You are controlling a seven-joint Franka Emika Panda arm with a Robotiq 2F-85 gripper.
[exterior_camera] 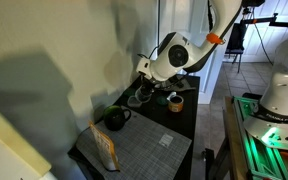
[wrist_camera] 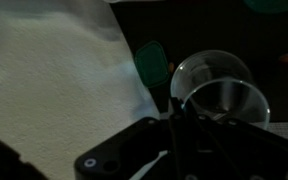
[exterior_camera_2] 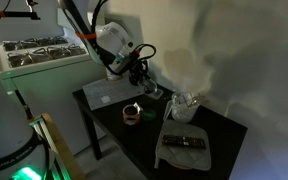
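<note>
A clear drinking glass (wrist_camera: 222, 78) shows in the wrist view, its open rim toward the camera. My gripper is shut on the glass at its rim, though the dark fingers are hard to make out. In the second exterior view, the gripper (exterior_camera_2: 140, 76) is low over the back part of the dark table, with the glass (exterior_camera_2: 151, 89) in its grip. The first exterior view shows the gripper (exterior_camera: 144, 76) near the wall; the glass is too dim there to judge its height above the table.
A brown cup (exterior_camera_2: 131, 114) stands near the gripper, with a green round item (exterior_camera_2: 150, 115) beside it. A dark pot (exterior_camera: 116, 117) and a grey mat (exterior_camera: 149, 153) occupy the near end. A small green item (wrist_camera: 152, 64) lies near the glass.
</note>
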